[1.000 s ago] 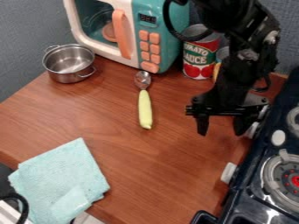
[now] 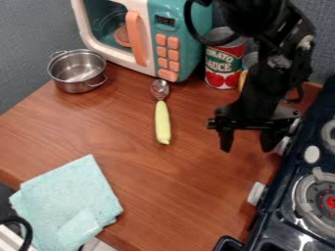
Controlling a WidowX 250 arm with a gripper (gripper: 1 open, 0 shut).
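My black gripper (image 2: pixel 252 132) hangs over the right part of the wooden counter, left of the stove, its fingers pointing down; whether anything is between them cannot be made out. A spoon with a pale yellow handle (image 2: pixel 163 122) lies in the middle of the counter, to the gripper's left. A red and white can (image 2: pixel 224 66) stands behind the arm.
A toy microwave (image 2: pixel 167 54) and a steel pot (image 2: pixel 76 71) stand at the back. A light blue towel (image 2: pixel 66 201) lies front left. The black stove (image 2: pixel 295 216) fills the right edge. The central front counter is clear.
The arm and gripper have shifted very slightly; the other objects have not moved.
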